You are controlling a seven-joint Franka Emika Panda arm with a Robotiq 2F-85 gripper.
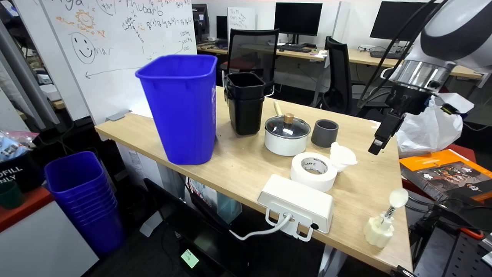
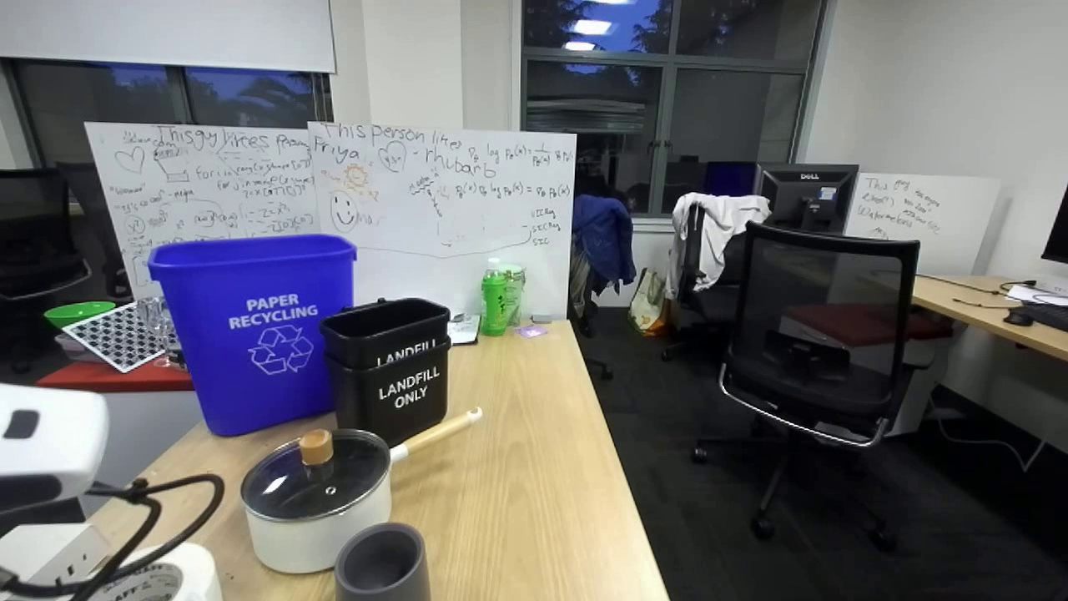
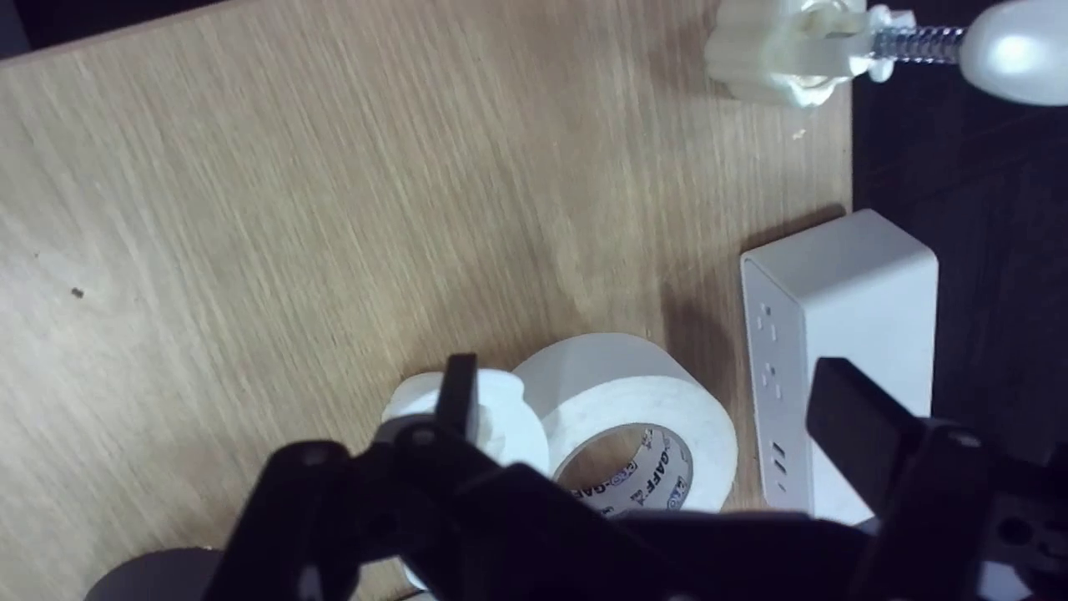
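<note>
My gripper is open above the table, its two dark fingers wide apart in the wrist view with nothing held between them. Beyond the fingers and lower down lies a white roll of gaffer tape [image 3: 656, 396], on its side face with the hole upward. Against the tape rests a small white funnel-like piece [image 1: 341, 157], partly covered by one finger in the wrist view. From exterior view 1, the gripper hangs over the right part of the table, apart from every object. A cream plunger-topped item [image 1: 379, 228] stands at the near right corner.
A white power strip [image 1: 297, 201] sits on the front edge. Behind the tape are a grey cup [image 1: 325, 133], a lidded white pot [image 1: 285, 143], black landfill bins [image 1: 245, 110] and a tall blue recycling bin [image 2: 260, 330]. The table's right side is mostly bare.
</note>
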